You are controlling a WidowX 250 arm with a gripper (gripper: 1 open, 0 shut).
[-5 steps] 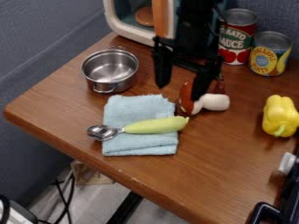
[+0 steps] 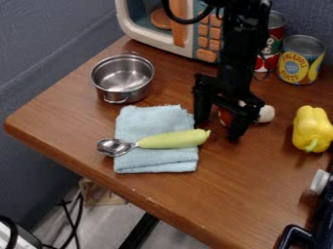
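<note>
My black gripper (image 2: 219,119) is down near the table right of the blue cloth (image 2: 146,170), over a red-and-white object (image 2: 264,114) that it mostly hides. I cannot tell if the fingers are open or shut, or whether they touch that object. A yellow-green-handled scoop (image 2: 170,140) with a metal head lies across the cloth.
A steel pot (image 2: 123,78) sits at the left. A toy microwave (image 2: 163,34) and cans (image 2: 301,60) stand at the back. A yellow pepper (image 2: 311,129) and a black object (image 2: 306,229) are at the right. The table's front left (image 2: 58,129) is clear.
My gripper has moved from behind the red-and-white object down over it, covering more of it and uncovering more of the microwave earlier hidden by the arm.
</note>
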